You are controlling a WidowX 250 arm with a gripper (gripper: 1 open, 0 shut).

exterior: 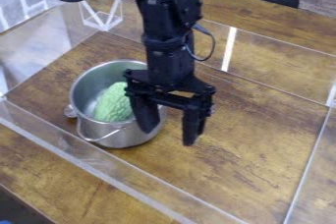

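My black gripper (pixel 165 112) hangs over the right rim of a grey metal pot (pixel 96 131), open, with its fingers pointing down on either side. A green, bumpy vegetable (pixel 109 105) lies inside the pot, partly hidden behind the arm and the left finger. The pot's wire handle rests low along its front left side.
The wooden table (pixel 250 159) is clear to the right and in front of the pot. Clear panels or edges run along the left and right. A dark slot shows at the back near the top.
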